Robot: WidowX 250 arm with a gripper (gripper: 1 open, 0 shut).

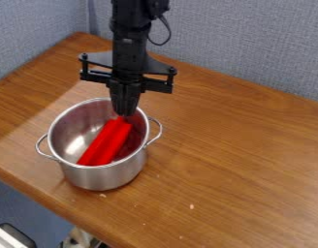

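A steel pot [101, 171] with two wire handles sits on the wooden table near its left front edge. Inside it lies a long red object [104, 143], slanting from the back right down to the front left. My black gripper [123, 108] hangs over the back of the pot, its fingertips close above the red object's far end. The fingers look shut, with nothing seen between them; whether they touch the red object is unclear.
The wooden table [239, 165] is bare to the right of the pot and behind it at the left. A grey padded wall [252, 48] stands along the back.
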